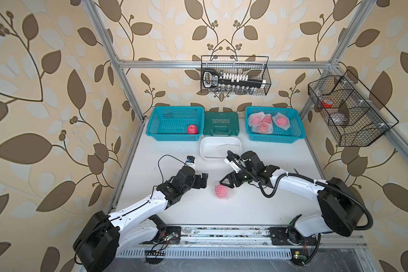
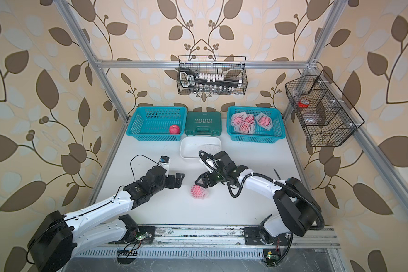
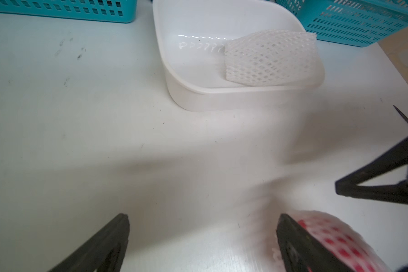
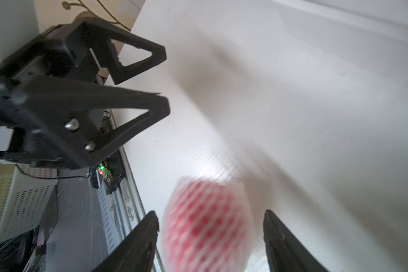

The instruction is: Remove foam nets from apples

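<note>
A pink apple in white foam net (image 1: 221, 191) is held by my right gripper (image 1: 227, 181) over the front-middle of the table; in the right wrist view it sits blurred between the fingers. My left gripper is open and empty, just left of that apple. A bare pink apple (image 1: 192, 129) lies in the left teal basket (image 1: 161, 122). Several netted apples (image 1: 281, 121) sit in the right teal basket (image 1: 291, 135). A loose foam net (image 3: 269, 56) lies in the white tray (image 3: 190, 90).
A green case (image 1: 221, 123) stands between the baskets. A thin dark tool (image 2: 275, 173) lies at the right edge. Wire baskets hang on the rear and right frame. The front-left table is clear.
</note>
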